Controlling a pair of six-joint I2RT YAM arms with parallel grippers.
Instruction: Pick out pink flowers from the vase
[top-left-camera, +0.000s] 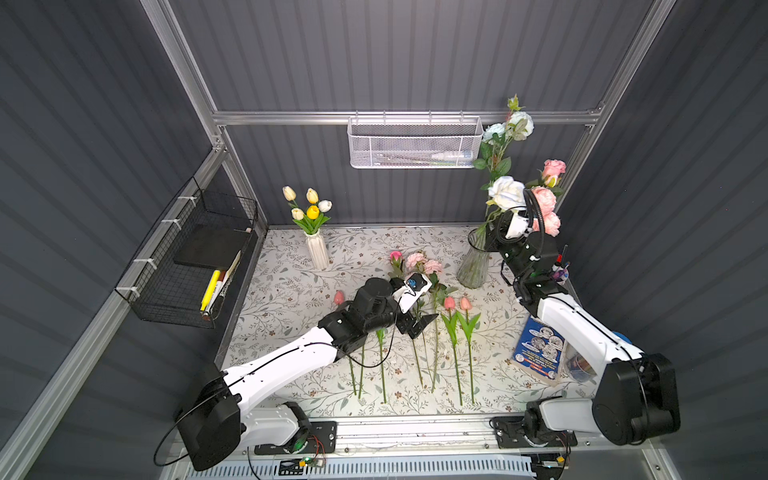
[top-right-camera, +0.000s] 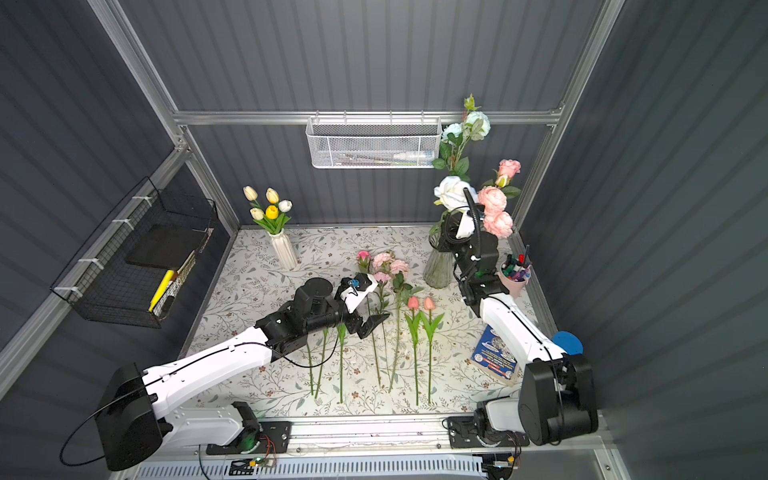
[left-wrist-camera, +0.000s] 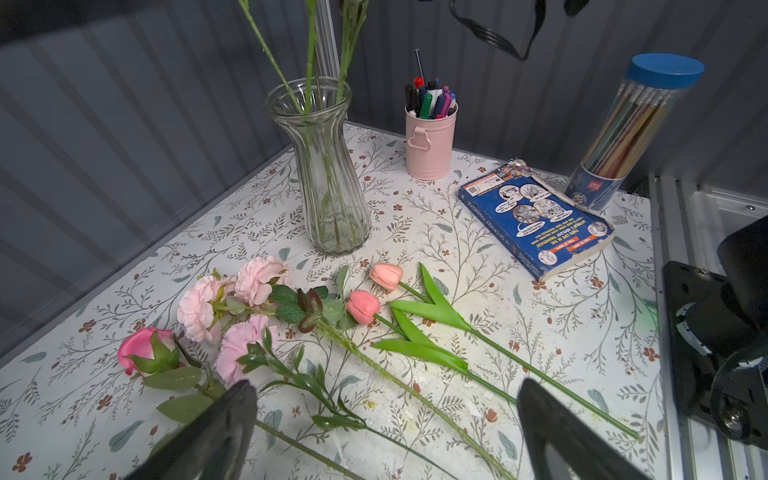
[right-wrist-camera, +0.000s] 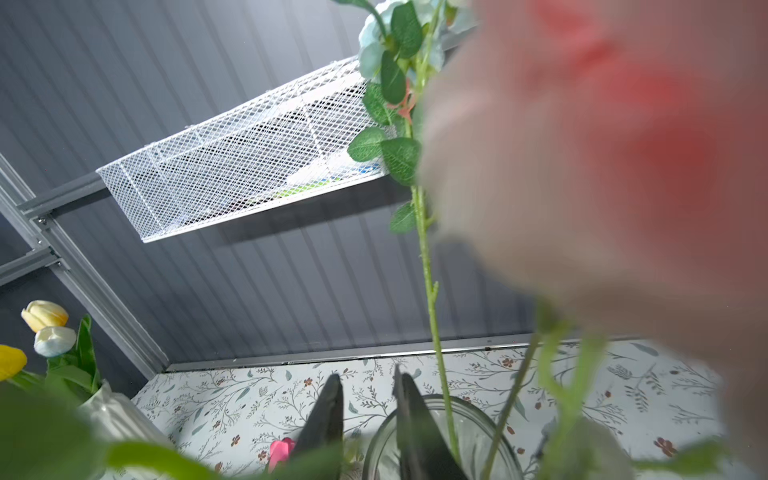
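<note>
The glass vase (top-left-camera: 473, 268) at the back right holds pale blue, white and pink roses (top-left-camera: 542, 204). My right gripper (top-left-camera: 505, 228) is up among them at the vase's mouth; in the right wrist view its fingers stand part open over the rim, with a blurred pink bloom (right-wrist-camera: 608, 160) close beside. Whether a stem is between the fingers I cannot tell. My left gripper (top-left-camera: 417, 320) is open above the table's middle, over several pink carnations (left-wrist-camera: 260, 284), a dark pink rose (left-wrist-camera: 144, 344) and tulips (left-wrist-camera: 364, 308) lying there with long stems.
A white vase (top-left-camera: 317, 249) of tulips stands at the back left. A blue book (left-wrist-camera: 536, 220), a pen cup (left-wrist-camera: 429, 148) and a brush jar (left-wrist-camera: 608, 148) are at the right. Wire baskets hang on the back (top-left-camera: 414, 162) and left walls.
</note>
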